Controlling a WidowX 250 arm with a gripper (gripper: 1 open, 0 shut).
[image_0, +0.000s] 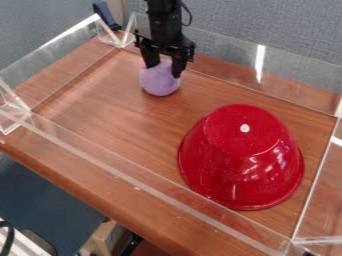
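A purple ball rests on the wooden table toward the back, left of centre. The black gripper hangs down over it from the top of the view, its fingertips at the ball's upper part. Whether the fingers are closed on the ball or only around it I cannot tell. A large red upturned bowl sits on the right of the table, apart from the ball.
A clear plastic wall borders the wooden table on its sides. The middle and left of the surface are free.
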